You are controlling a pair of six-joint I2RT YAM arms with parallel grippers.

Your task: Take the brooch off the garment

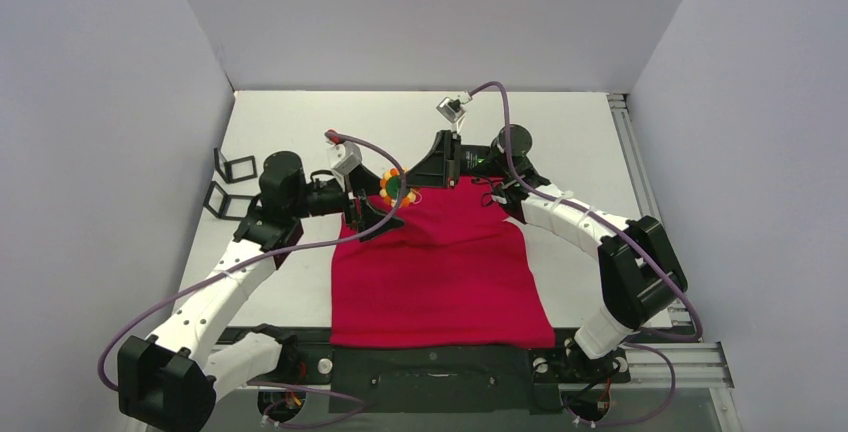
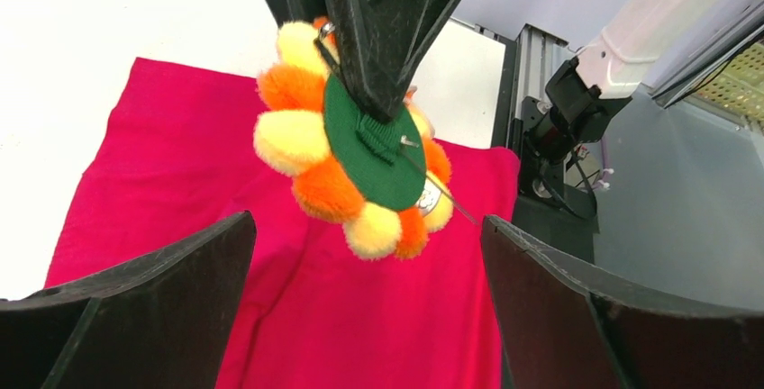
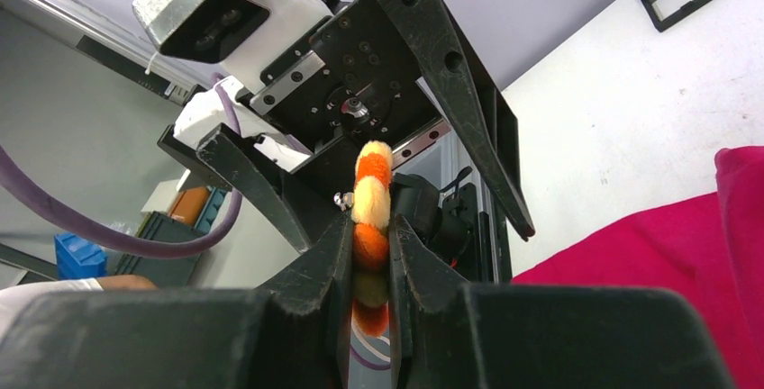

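The brooch is a plush flower (image 2: 297, 141) with orange and yellow petals and a green felt back (image 2: 347, 150), a thin pin wire sticking out from it. My right gripper is shut on it; the right wrist view shows the flower edge-on between the fingers. My left gripper (image 1: 390, 208) stands open beside the flower, its fingers (image 2: 149, 303) spread wide. In the left wrist view the brooch appears ahead of that gap, with nothing gripped. The red garment (image 1: 435, 292) lies on the table, seen beneath the held brooch.
Two black frames (image 1: 238, 170) rest at the table's left edge. White table (image 1: 575, 162) is bare on the far side and to the right. Purple cables (image 1: 250, 260) loop along both arms.
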